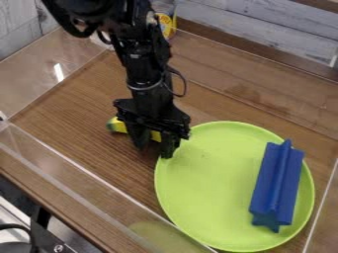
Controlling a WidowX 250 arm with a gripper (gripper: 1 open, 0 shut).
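My black gripper (152, 138) is low over the wooden table at the left of a light green plate (211, 188), its fingers around a yellow object (117, 126) with a greenish end that lies on the table. The gripper body hides much of that object, so I cannot tell whether the fingers are closed on it. A blue, ridged bar-shaped object (276, 183) lies on the right part of the plate.
Bare wooden table (238, 79) stretches behind and left of the plate. A yellow container (166, 22) stands at the back, partly behind the arm. A white wall runs along the back right.
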